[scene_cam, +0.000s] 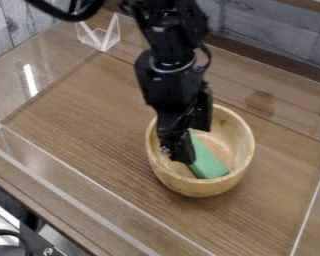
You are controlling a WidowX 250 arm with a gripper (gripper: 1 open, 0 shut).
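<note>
The black robot gripper point(179, 140) hangs over a light wooden bowl point(232, 172) on the wooden table, its lower fingers reaching down into the bowl's left part. A green oblong object point(204, 159) lies inside the bowl, partly hidden by the gripper. The fingertips are at or just beside the green object's upper left; whether they touch it, and how far the fingers stand apart, is unclear in this dark view.
Bare wooden table point(83, 140) surrounds the bowl, with free room to the left and front. A clear acrylic stand stands at the upper left. A black cable lies at the lower left corner.
</note>
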